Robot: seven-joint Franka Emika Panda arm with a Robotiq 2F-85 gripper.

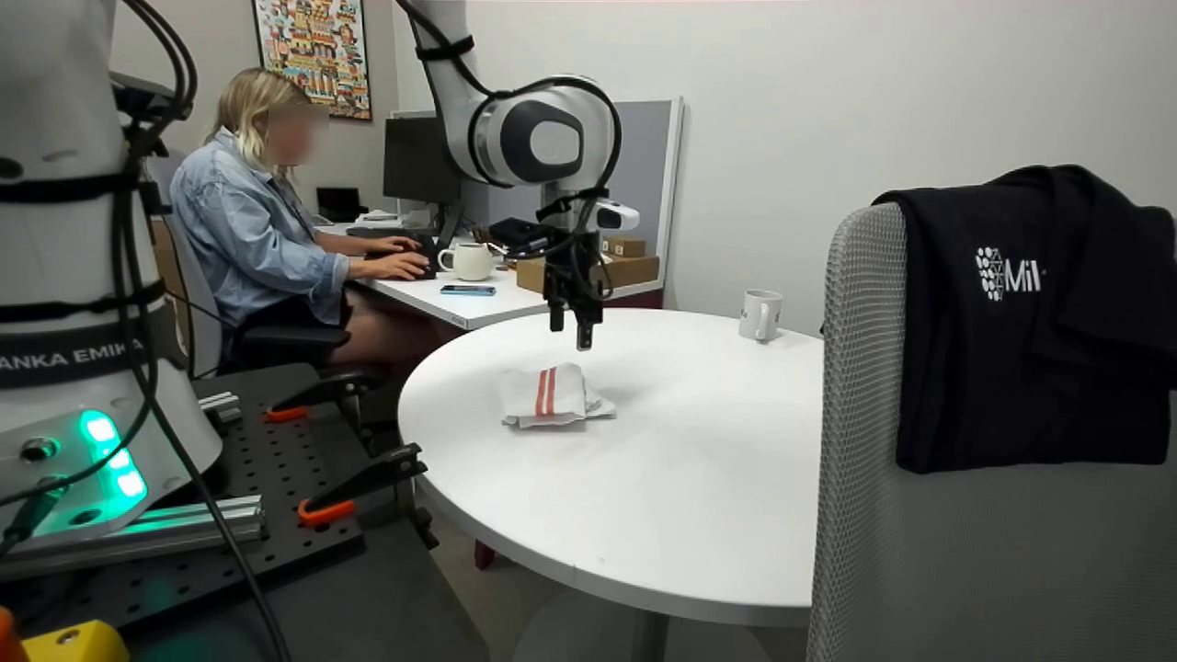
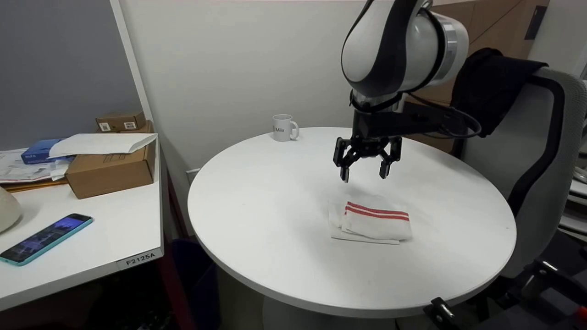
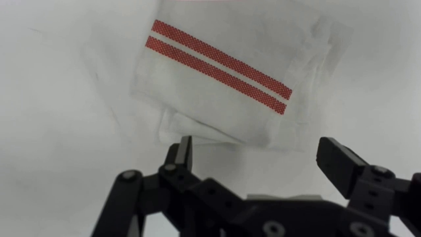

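Observation:
A folded white cloth with two red stripes [image 2: 375, 224] lies on the round white table [image 2: 258, 220]. From above, in the wrist view, the cloth [image 3: 205, 94] shows its stripes running slantwise and a loose fold along its lower edge. My gripper [image 2: 364, 175] hangs above the table, pointing down, clear of the cloth. Its fingers are wide apart with nothing between them. In the wrist view the gripper is open, its fingertips just below the cloth's lower edge in the picture.
Toward the table's far edge stands a white mug [image 2: 282, 128]. A grey chair [image 1: 938, 552] with a black garment borders the table. A desk with cardboard boxes [image 2: 113, 170] adjoins it, where a person [image 1: 265, 221] sits. Most of the tabletop is bare.

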